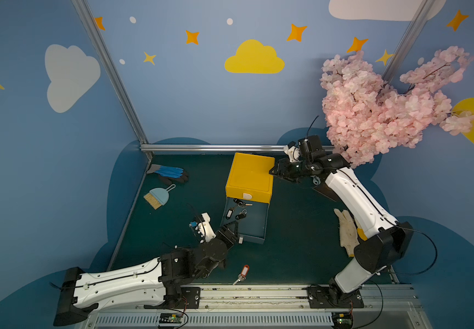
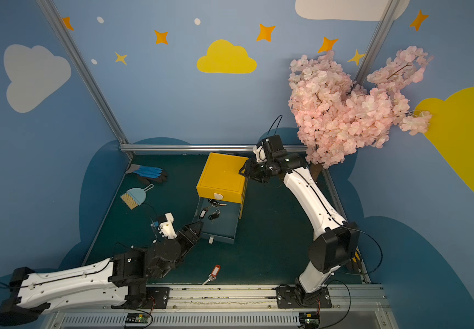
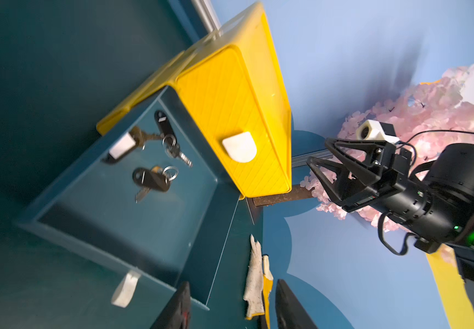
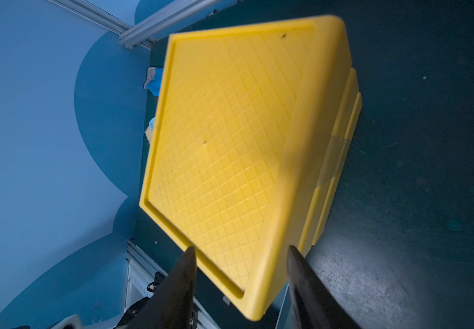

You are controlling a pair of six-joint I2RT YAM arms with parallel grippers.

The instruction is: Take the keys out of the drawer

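Note:
The yellow box (image 1: 250, 172) has its grey drawer (image 3: 193, 219) pulled out. Three sets of keys lie on the drawer floor: one with a white-labelled tag (image 3: 121, 145), one with a long black fob (image 3: 164, 125), and one with a short black fob (image 3: 152, 179). My left gripper (image 1: 233, 230) is part open in front of the drawer's left corner, with nothing between its fingers. At the box's right side, my right gripper stands part open; its fingers appear to either side of the box's corner in its wrist view, and contact cannot be made out.
Red-tagged keys (image 1: 242, 273) lie on the table in front of the drawer. A hand brush (image 1: 160, 195) and blue glove (image 1: 168, 172) are at the left, a pale glove (image 1: 347, 233) at the right. Pink blossoms (image 1: 385, 109) fill the back right corner.

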